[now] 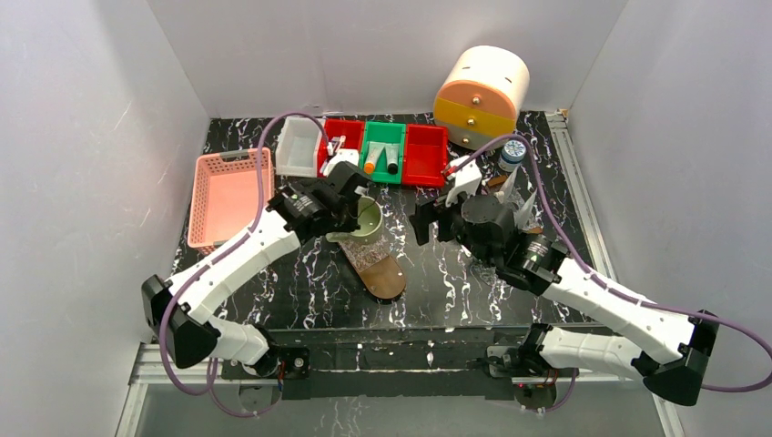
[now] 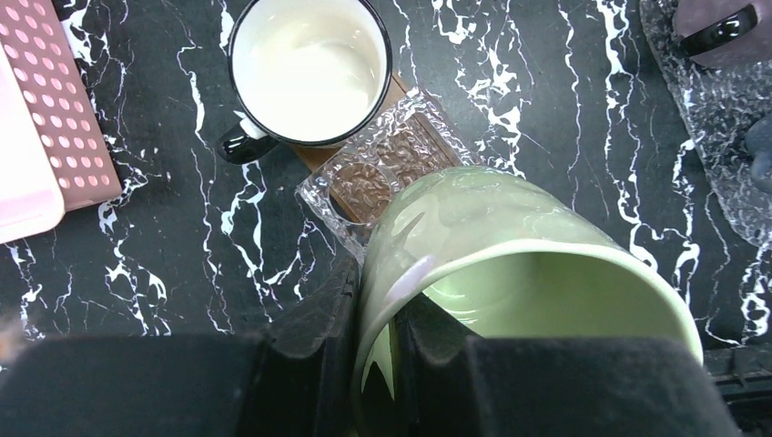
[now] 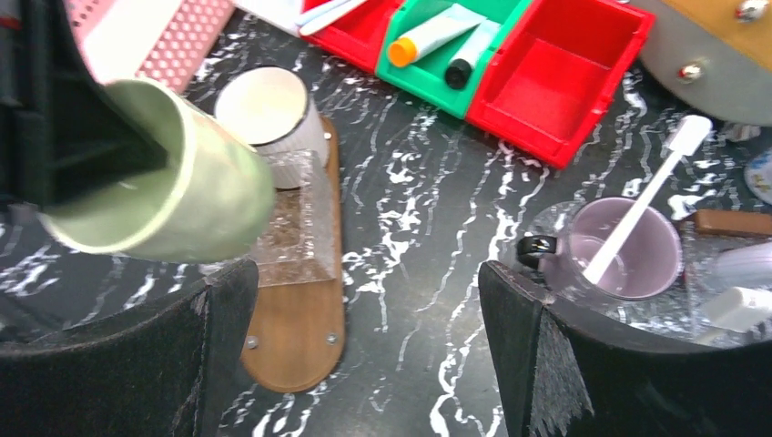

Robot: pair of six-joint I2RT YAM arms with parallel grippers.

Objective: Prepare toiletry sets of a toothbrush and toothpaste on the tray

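Observation:
A pale green cup (image 2: 510,218) hangs tilted above the wooden tray (image 1: 383,279), my left gripper shut on its wall. On the tray's far end stands a white mug (image 2: 309,73) with a black rim; a clear plastic holder (image 3: 305,228) sits beside it. Over the table right of the tray, my right gripper is open and empty. Toothpaste tubes, one with an orange cap (image 3: 435,35) and one with a black cap (image 3: 472,55), lie in the green bin (image 3: 428,77). White toothbrushes (image 3: 328,13) lie in the left red bin (image 3: 364,36).
An empty red bin (image 3: 555,73) adjoins the green one. At right a purple cup (image 3: 628,250) holds a white-handled item, with clutter around it. A pink basket (image 1: 231,200) stands at left, a drawer unit (image 1: 482,96) at back. Table between tray and purple cup is clear.

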